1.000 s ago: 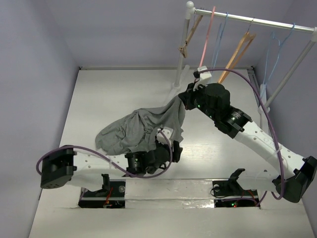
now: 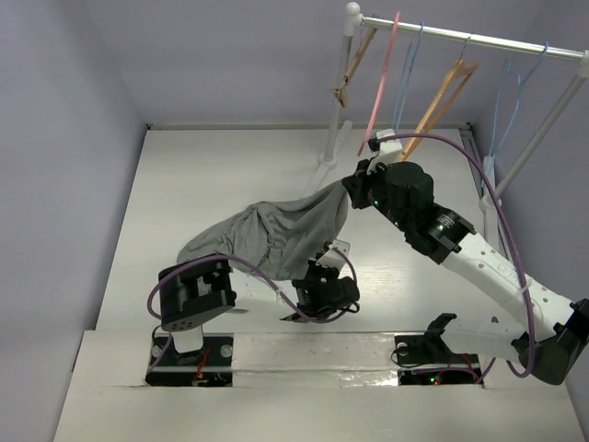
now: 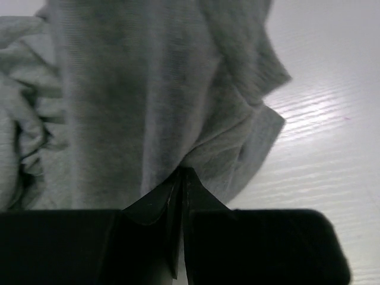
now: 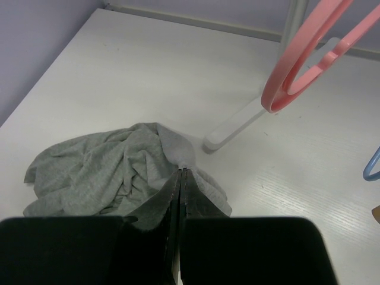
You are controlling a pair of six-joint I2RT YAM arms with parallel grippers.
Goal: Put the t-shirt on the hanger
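The grey t-shirt (image 2: 258, 239) lies crumpled on the white table, its right end lifted toward my right gripper (image 2: 354, 184), which is shut at that raised corner. My left gripper (image 2: 322, 272) is low beside the shirt's near right part; in the left wrist view its fingertips are shut against grey fabric (image 3: 113, 101), and whether cloth is between them cannot be told. In the right wrist view my fingers are shut, with the shirt (image 4: 107, 172) below and behind them.
A white rack (image 2: 469, 39) at the back right holds pink, blue and wooden hangers (image 2: 433, 106); a pink hanger (image 4: 279, 83) is close to my right gripper. The back left of the table (image 2: 202, 166) is clear.
My left gripper has moved right and slightly up along the shirt's near side. My right gripper has moved slightly right with the raised cloth corner.
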